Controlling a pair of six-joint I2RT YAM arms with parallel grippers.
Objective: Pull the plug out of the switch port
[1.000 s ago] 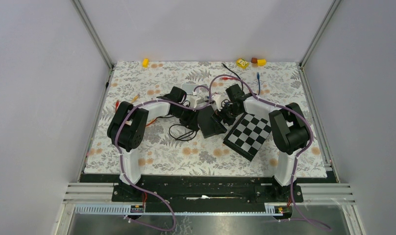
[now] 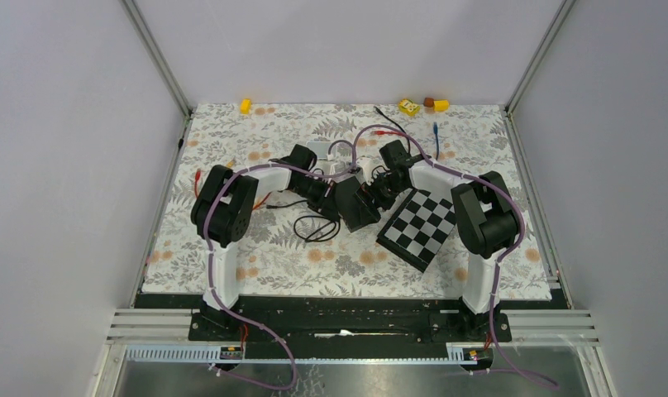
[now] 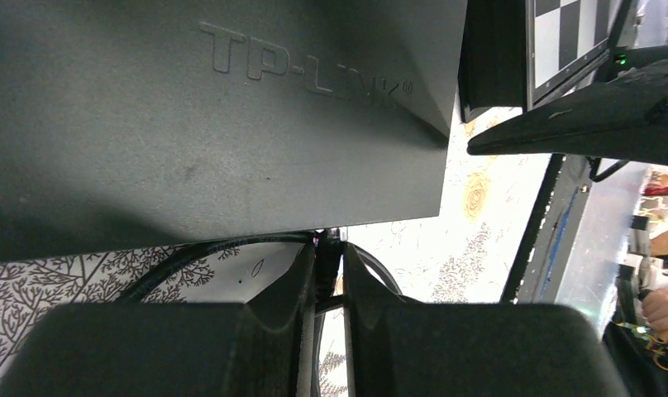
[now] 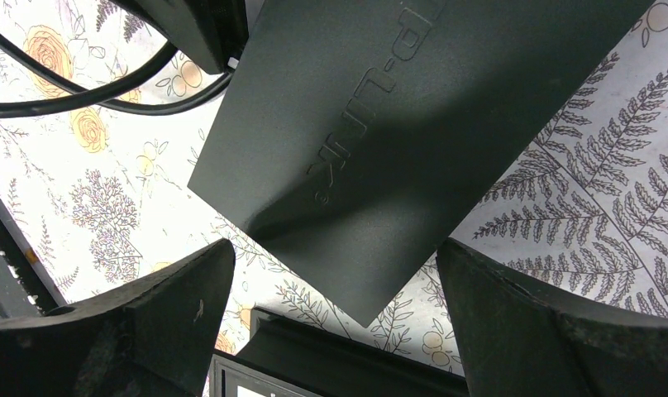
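The black TP-LINK switch (image 2: pixel 351 203) lies mid-table, angled. In the left wrist view my left gripper is shut on the black plug (image 3: pixel 328 257) at the edge of the switch (image 3: pixel 190 132); a small light tip shows between plug and casing, and whether it is seated is hard to tell. The black cable (image 2: pixel 306 238) loops on the table below. My right gripper stands open over the front right corner of the switch (image 4: pixel 372 149), its fingers either side of that corner.
A checkerboard (image 2: pixel 417 231) lies right of the switch, close to the right gripper. Loose cables and yellow blocks (image 2: pixel 441 106) lie along the back and left. The front left of the table is fairly clear.
My left arm has shifted slightly to the right over the last second, and the cable loop has moved with it. The right arm has moved very slightly.
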